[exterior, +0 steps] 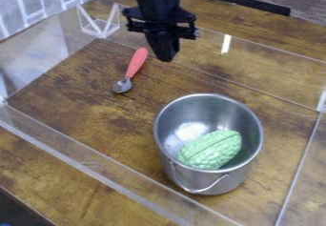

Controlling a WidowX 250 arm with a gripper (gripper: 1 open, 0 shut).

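Observation:
The black gripper [162, 41] is at the top centre of the camera view, raised over the back of the wooden table [76, 130]; whether its fingers are open or shut is unclear. Below and left of it lies a spoon with a red handle [135, 65] and a metal bowl end, on the wood. A steel pot [173, 125] with a handle stands at the front right, holding a green, bumpy toy vegetable [211, 149].
Clear plastic walls border the table at the left and right. A white tape strip [226, 44] is on the wood at the back right. The left middle of the table is bare.

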